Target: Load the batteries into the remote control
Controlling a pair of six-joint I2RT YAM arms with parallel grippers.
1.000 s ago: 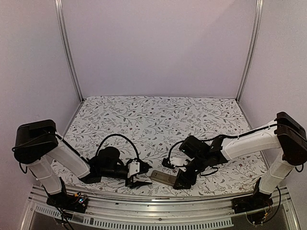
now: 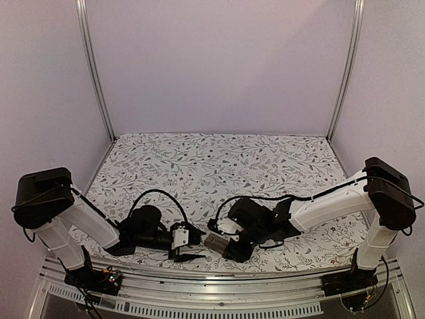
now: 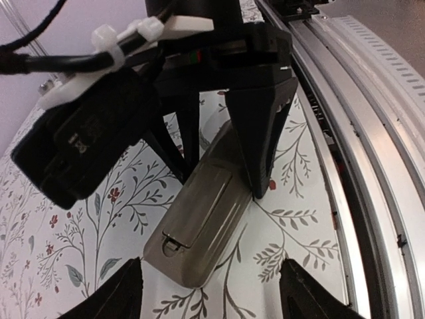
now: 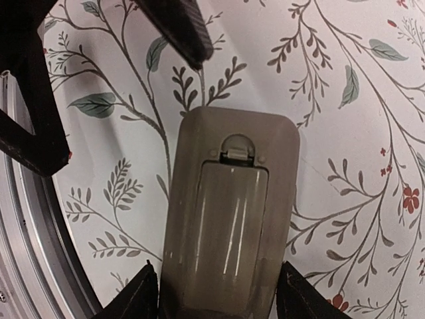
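Observation:
A brown-grey remote control lies on the table, its back face up. Its long battery cover is in place, with the latch at the end nearer my left arm. My right gripper straddles the remote from the other end, one finger along each side. Those fingertips sit very close to its sides; whether both press on it cannot be told. Just off the latch end, my left gripper stands open, nothing between its fingers. No battery shows in any view.
The metal rail at the table's front edge runs close to both grippers and the remote. Behind the arms, the leaf-patterned tabletop is clear back to the rear wall.
Seen from above, the remote has turned and shifted left, with my right gripper moving left along with it. My left gripper has moved slightly left, still open.

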